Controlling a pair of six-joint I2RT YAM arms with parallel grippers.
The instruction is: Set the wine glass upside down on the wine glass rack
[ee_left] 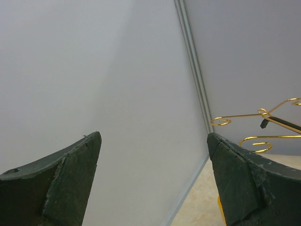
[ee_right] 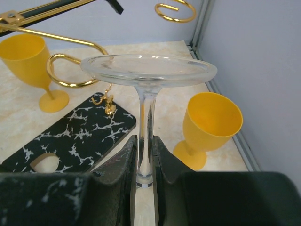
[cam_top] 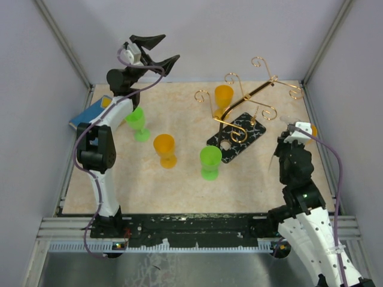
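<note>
My right gripper is shut on the stem of a clear wine glass, at the right of the rack in the top view. In the right wrist view the glass's round foot is uppermost; its bowl is hidden below. The gold rack, with curled loops on a dark bar, stands over a black marble-patterned base. The loops are to the left of and behind the glass. My left gripper is raised at the back left, open and empty.
Yellow goblets stand behind the rack, right of the glass and at centre-left. Green goblets stand at front centre and back left. A blue object lies far left.
</note>
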